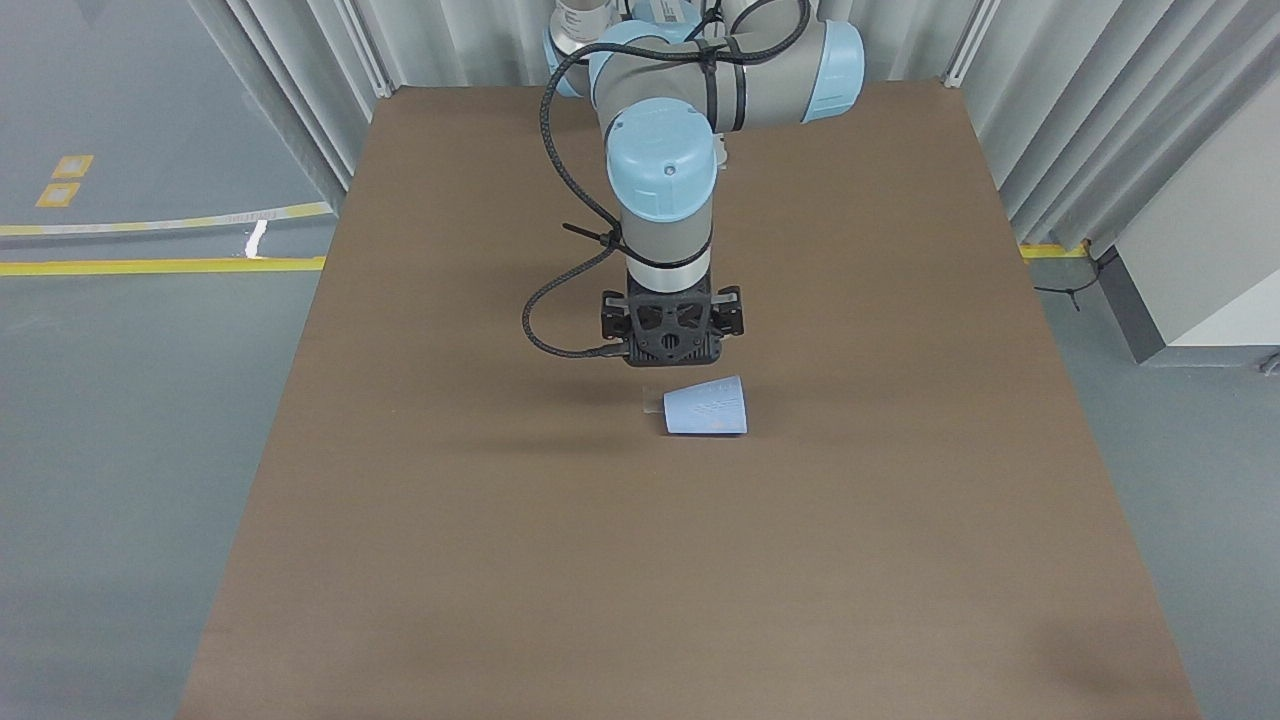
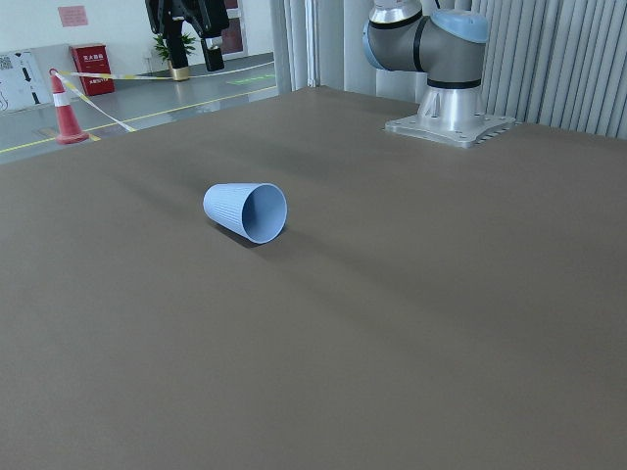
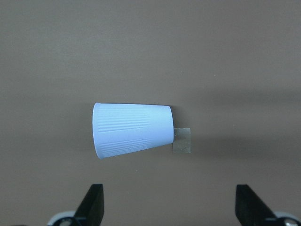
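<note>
A light blue ribbed cup (image 1: 705,406) lies on its side on the brown table, just below the gripper in the front view. In the left view its open mouth faces the camera; the cup (image 2: 230,206) rests under and to the right of the raised gripper (image 2: 191,54). From the wrist, the cup (image 3: 131,128) lies ahead of the two black fingertips, with a small clear strip (image 3: 181,140) at its narrow end. My gripper is open and held above the table, nothing between its fingers.
The table (image 1: 480,540) is otherwise bare, with free room all round the cup. The arm's base (image 2: 450,122) stands at the back of the table. Curtains, a white block and a cone are off the table.
</note>
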